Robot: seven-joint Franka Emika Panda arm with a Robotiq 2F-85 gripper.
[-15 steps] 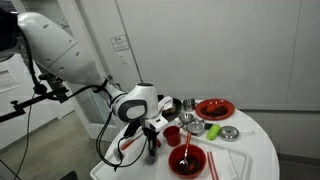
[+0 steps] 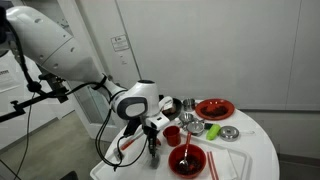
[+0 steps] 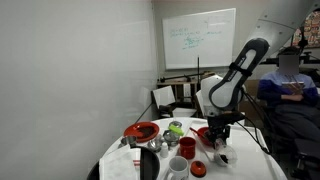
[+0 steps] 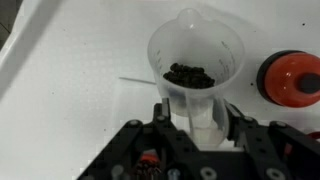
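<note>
A clear, whitish cup with dark grains in its bottom shows in the wrist view. Its handle points toward my gripper. One dark finger lies on each side of the handle, and the fingers look part open; contact with the handle is hard to make out. In exterior view 1 my gripper is low over the table's near left part. The other exterior view has the gripper at the right of the table, where the cup shows just below it.
A round red-topped item is close at the cup's right in the wrist view. Beside the gripper stand a red bowl with a spoon and a red cup. Metal pans and a red plate occupy the back.
Compared with a second ago, the arm's wrist has shifted slightly upward in exterior view 1. The tableware around it looks unmoved.
</note>
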